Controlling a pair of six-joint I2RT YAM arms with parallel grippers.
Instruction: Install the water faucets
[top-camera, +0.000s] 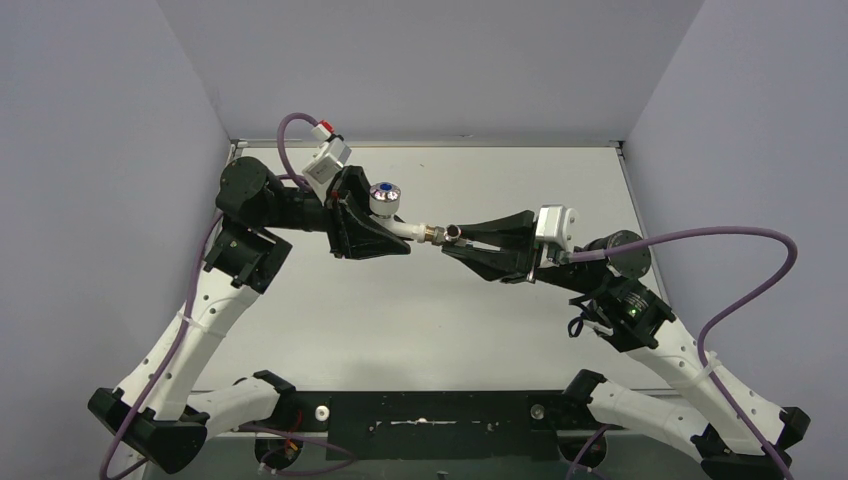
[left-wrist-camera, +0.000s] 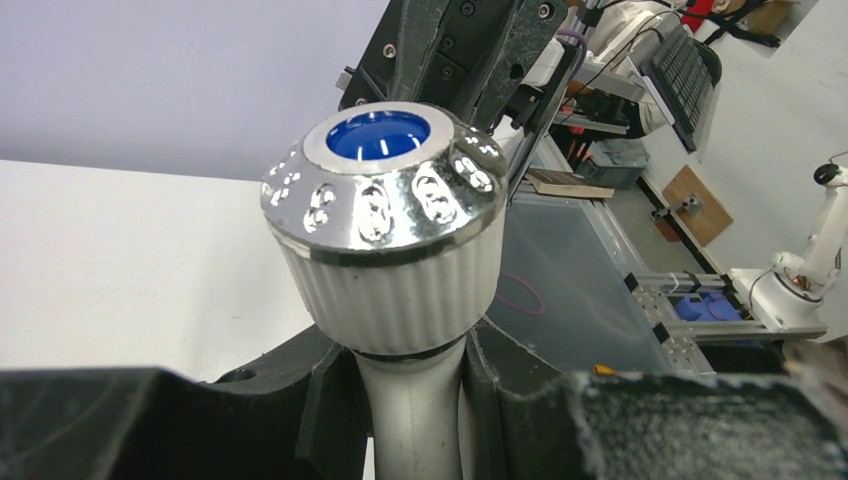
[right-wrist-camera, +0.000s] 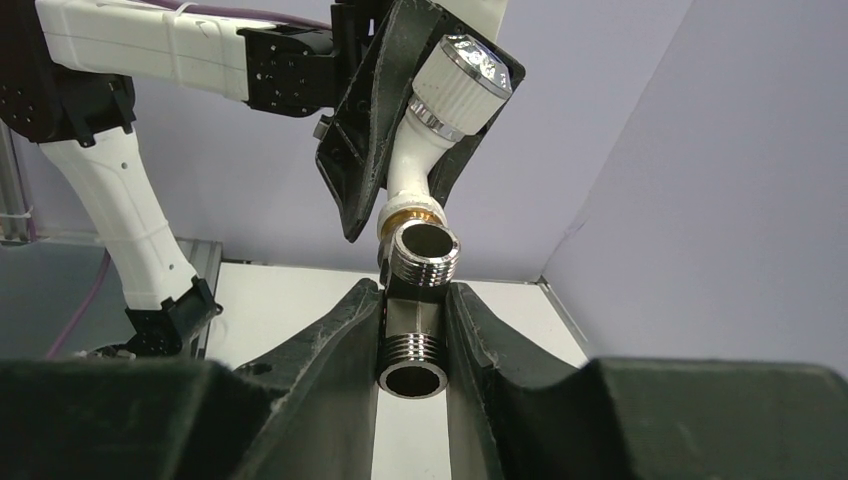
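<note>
A white faucet piece (left-wrist-camera: 395, 290) with a chrome, blue-centred head is held above the table. My left gripper (top-camera: 400, 235) is shut on its white neck, just below the head. At the neck's other end, a brass collar meets a metal threaded fitting (right-wrist-camera: 413, 320) with two open ends facing the right wrist camera. My right gripper is shut on this fitting, one finger against each side. Seen from the top, both grippers face each other with the joined parts between them. How far the thread is engaged cannot be seen.
Beneath the parts, the white table (top-camera: 420, 320) is bare. Grey walls (top-camera: 430, 70) enclose its back and sides. A purple cable (top-camera: 690, 235) loops out from the right arm.
</note>
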